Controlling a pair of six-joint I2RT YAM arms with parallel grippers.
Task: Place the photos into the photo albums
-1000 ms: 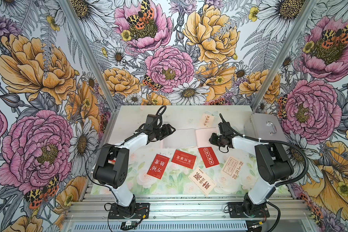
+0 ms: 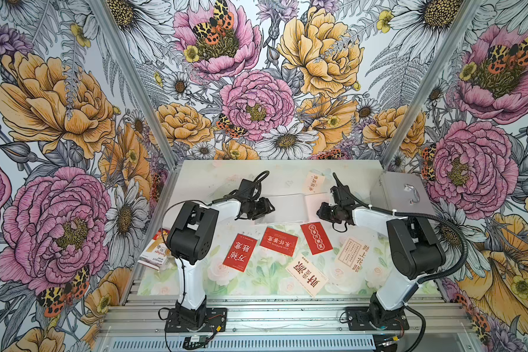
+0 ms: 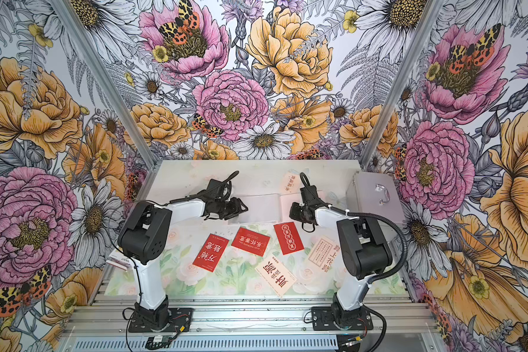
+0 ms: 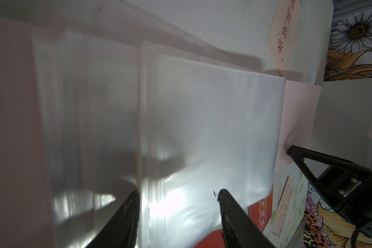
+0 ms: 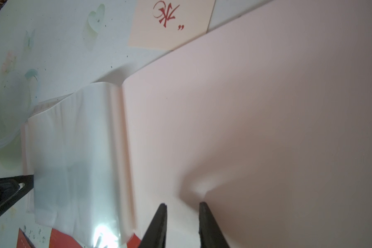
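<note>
An album (image 2: pixel 278 208) lies open at the back middle, with clear sleeve pages (image 4: pixel 210 124) and a pink cover (image 5: pixel 252 103). My left gripper hangs over the sleeves, part open with nothing visible between its fingers. My right gripper is over the pink page, part open and empty. Loose cards lie in front of the album: red ones (image 2: pixel 238 251) (image 2: pixel 278 240) (image 2: pixel 316 237) and cream ones (image 2: pixel 353 255) (image 2: pixel 308 274). A peach card (image 2: pixel 314 182) lies just behind it.
A grey metal box (image 3: pixel 374 202) stands at the back right. A small stack of printed items (image 2: pixel 155 251) lies at the far left, partly behind my left arm. Floral walls enclose the table.
My left arm has swung right, bringing its gripper farther over the album and uncovering the items at the far left. The right arm has barely moved.
</note>
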